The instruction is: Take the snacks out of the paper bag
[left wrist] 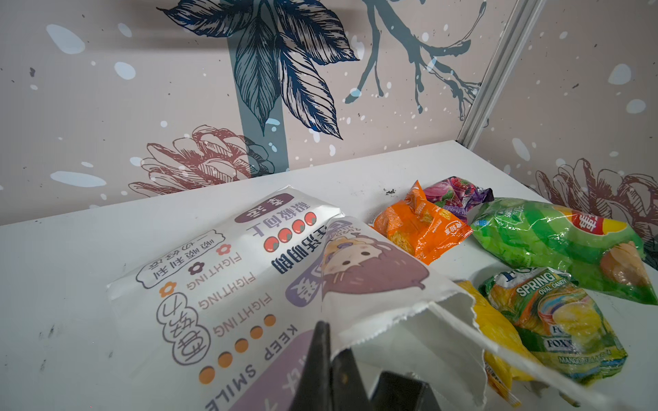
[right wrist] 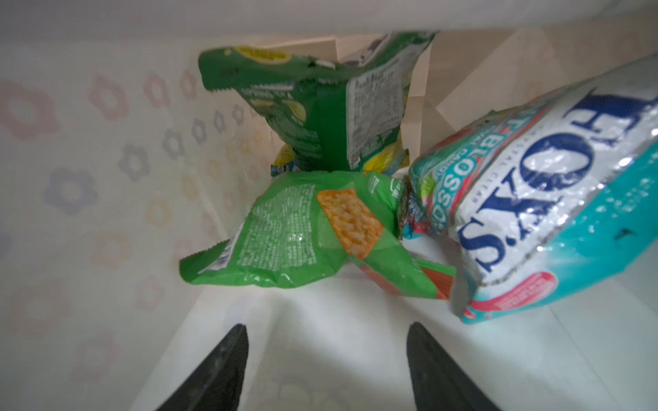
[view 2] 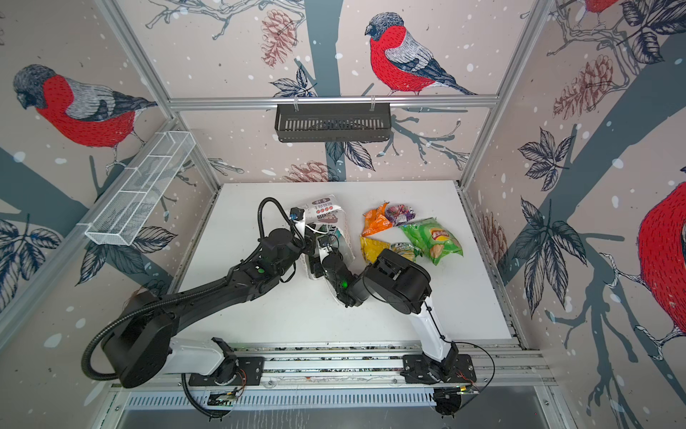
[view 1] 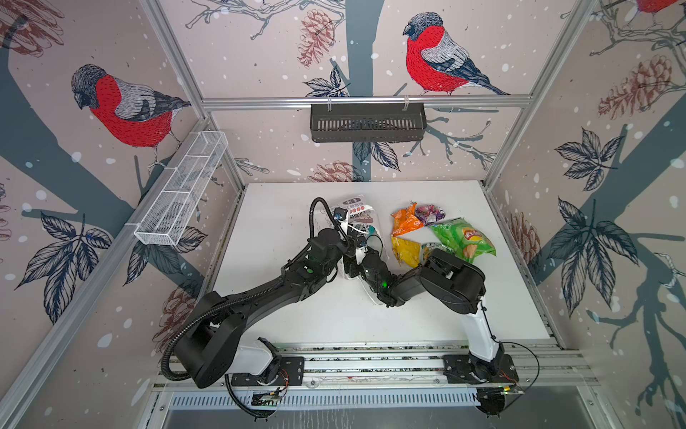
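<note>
The white printed paper bag (left wrist: 226,294) lies on its side, mouth toward me. In the left wrist view my left gripper is shut on the upper edge of that mouth, lifting it. My right gripper is inside the bag, its fingers (right wrist: 220,370) apart with nothing between them. Ahead of it lies a green cracker packet (right wrist: 288,229), with a dark green snack pack (right wrist: 318,109) behind and above. To the right leans a teal-and-white FOX'S pack (right wrist: 541,185). From the top views, the arms largely cover the bag's mouth.
Right of the bag lie an orange packet (view 1: 406,218), a purple packet (view 1: 429,213), a yellow packet (view 1: 406,251), a FOX'S Spring pack (left wrist: 555,322) and a green chip bag (view 1: 464,239). The table's left side (view 1: 275,225) is free.
</note>
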